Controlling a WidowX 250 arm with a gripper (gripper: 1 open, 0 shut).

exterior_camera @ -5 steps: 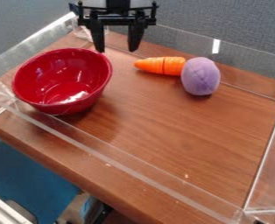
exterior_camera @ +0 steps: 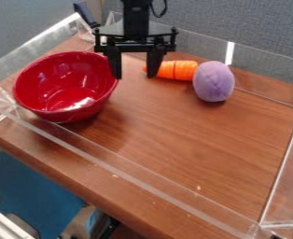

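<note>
My black gripper (exterior_camera: pixel 134 67) hangs open at the top of the view, fingers pointing down, just right of and behind the red bowl and at the left tip of the orange carrot. The red bowl (exterior_camera: pixel 64 89) sits empty on the left of the wooden table. The carrot (exterior_camera: pixel 180 70) lies behind, partly hidden at its left end by a finger. A round purple ball (exterior_camera: pixel 214 81) rests at the carrot's right. Nothing shows held between the fingers.
Clear plastic walls edge the wooden table (exterior_camera: pixel 180 159) at back, left, front and right. The middle and front right of the table are bare.
My gripper has moved down over the last second, its fingers now lower beside the carrot and bowl. The bowl, carrot and purple object look unmoved.
</note>
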